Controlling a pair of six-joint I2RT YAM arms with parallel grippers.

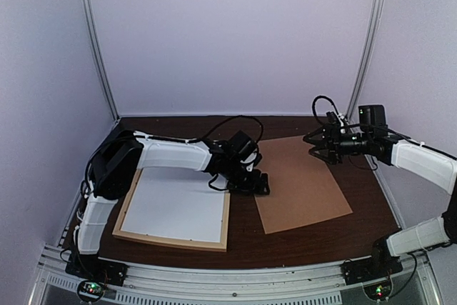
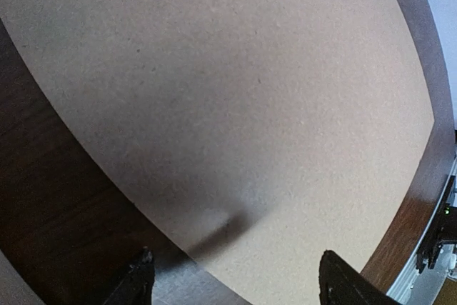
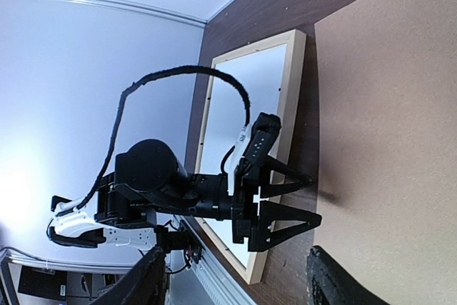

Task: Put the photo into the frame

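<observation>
A light wood frame [image 1: 227, 223] with a white inside lies flat at the left, partly under my left arm. A brown board [image 1: 300, 205] lies flat to its right. My left gripper [image 1: 255, 183] hangs low over the board's left edge; in the left wrist view its fingers [image 2: 335, 283] are spread apart, nothing seen between them. My right gripper [image 1: 315, 144] is raised above the board's upper right part; its fingertips stand apart in the right wrist view, and I see nothing held between them. No separate photo can be made out.
Dark table [image 1: 285, 248] shows in front of the board and frame. Walls enclose the back and both sides, with a metal rail along the front edge.
</observation>
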